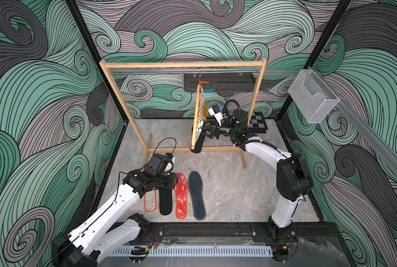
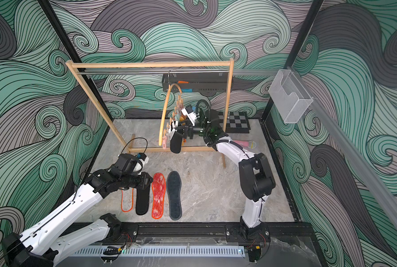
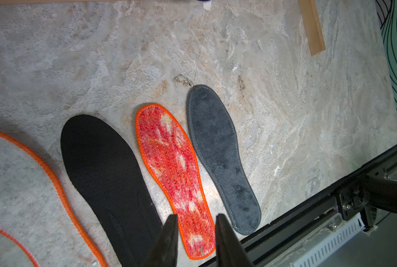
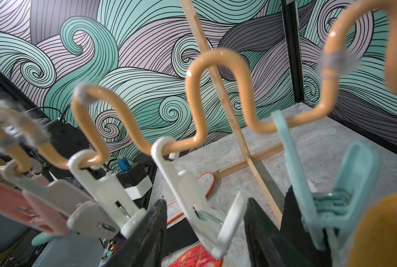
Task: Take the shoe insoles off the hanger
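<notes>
Several insoles lie side by side on the floor: an orange-rimmed one (image 3: 51, 175), a black one (image 3: 102, 173), a red one (image 3: 174, 164) and a grey one (image 3: 222, 155). Above them is my left gripper, open and empty. An orange, wavy hanger (image 2: 164, 118) with pastel clips hangs from the rack. Below a teal clip (image 4: 336, 195) hangs a black insole (image 4: 296, 222); a yellow item (image 4: 383, 231) is blurred beside it. My right gripper is open, its fingers apart on either side of an empty white clip (image 4: 198, 202).
The wooden rack (image 1: 182, 65) stands over the hanger, its posts and feet on either side. Against the right wall is a mesh basket (image 1: 314, 98). Bare floor (image 1: 247, 191) lies right of the grey insole.
</notes>
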